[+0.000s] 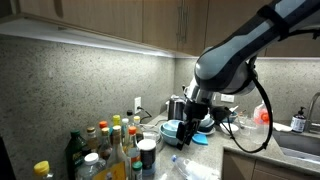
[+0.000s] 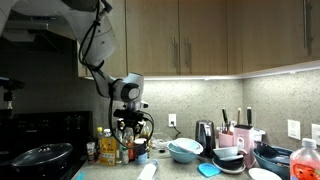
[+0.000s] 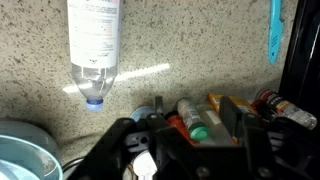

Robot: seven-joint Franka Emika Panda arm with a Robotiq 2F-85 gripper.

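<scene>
A clear bottle with a white label point(image 3: 95, 35) and a blue cap lies on the speckled counter, at the upper left of the wrist view. In exterior view 1 the same clear bottle point(image 1: 197, 170) lies below the arm, near the counter's front. My gripper is open above the counter, its fingers pointing down toward a cluster of bottles; nothing is visibly held. The bottle lies to one side of the fingers, apart from them. From the side, the gripper point(image 1: 186, 140) hangs above the counter, its tips hard to make out.
Several upright bottles point(image 1: 118, 158) crowd the counter beside the wall, with a dark jar with a white lid point(image 1: 148, 151) near them. Stacked blue bowls point(image 2: 184, 149) stand further along. A blue utensil point(image 3: 275, 32) lies on the counter. A black pan point(image 2: 40, 156) occupies the stove side.
</scene>
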